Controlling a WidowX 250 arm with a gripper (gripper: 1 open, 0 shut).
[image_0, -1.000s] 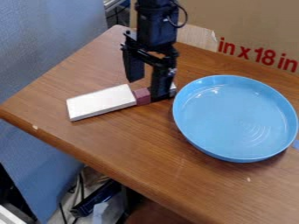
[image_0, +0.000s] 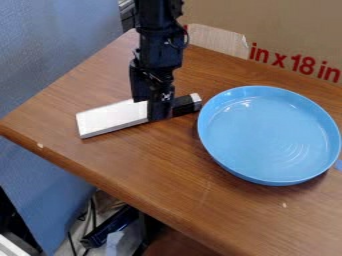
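Note:
My black gripper is lowered at the middle left of the table, over a long white bar-shaped object whose right part is dark with a small pale end. The gripper hides part of this object around its middle. Whether the fingers are open or shut on it is unclear. A light blue plate lies to the right, apart from the gripper.
The wooden table is clear at the front and back left. A cardboard box with red print stands behind. Bags and cables lie below the table's left edge.
My gripper has moved left along the bar and lower, and now covers the reddish section that showed earlier. The bar and plate appear unmoved.

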